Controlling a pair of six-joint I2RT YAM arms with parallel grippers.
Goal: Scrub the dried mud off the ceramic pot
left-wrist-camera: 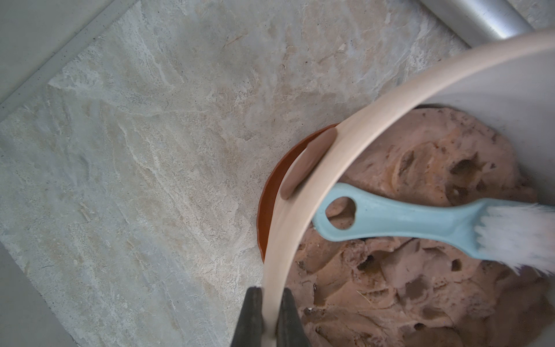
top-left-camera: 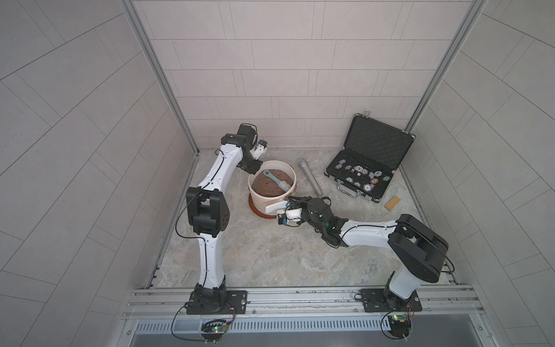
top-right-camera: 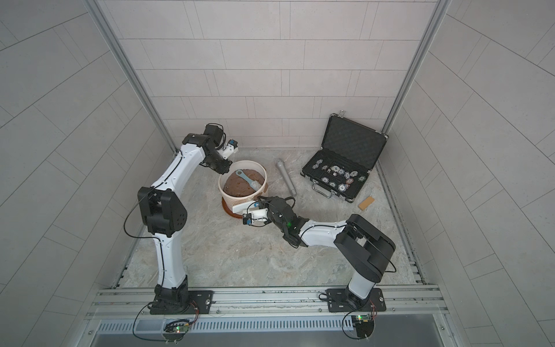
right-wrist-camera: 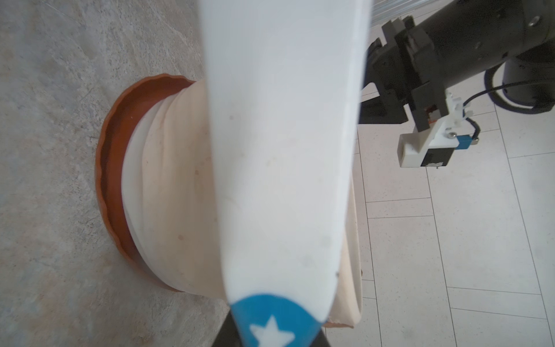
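The cream ceramic pot point(top-left-camera: 261, 197), filled with brown soil, stands on a terracotta saucer point(right-wrist-camera: 109, 190). A smooth brown mud patch point(left-wrist-camera: 309, 163) shows on its outer wall in the left wrist view. My left gripper is shut around the far-left rim, one finger on each side. My right gripper is shut on a white brush point(right-wrist-camera: 283, 150) by its blue end with a star. From above, the brush lies against or just before the pot's front wall; contact and bristles are hidden in the right wrist view.
A light-blue brush point(left-wrist-camera: 404, 217) rests on the soil inside the pot. Behind and right lie a grey metal tube point(top-left-camera: 311, 177), an open black case point(top-left-camera: 378, 144) with small round items, and a tan block point(top-left-camera: 392, 203). The front table is clear.
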